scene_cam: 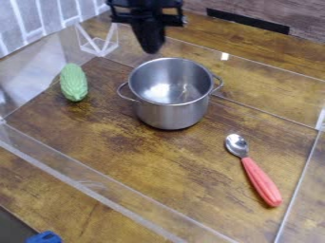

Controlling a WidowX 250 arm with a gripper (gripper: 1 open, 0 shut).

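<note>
My black gripper (150,36) hangs high at the top centre, above and behind the steel pot, partly cut off by the frame's edge; its finger state is unclear. The pot (170,112) stands empty in the middle. A green corn-like vegetable (74,83) lies upright at the left, apart from the gripper.
A spoon with a red handle (260,180) lies at the right front. The wooden table (140,180) is clear in front of the pot. A blue object (45,236) shows at the bottom left corner.
</note>
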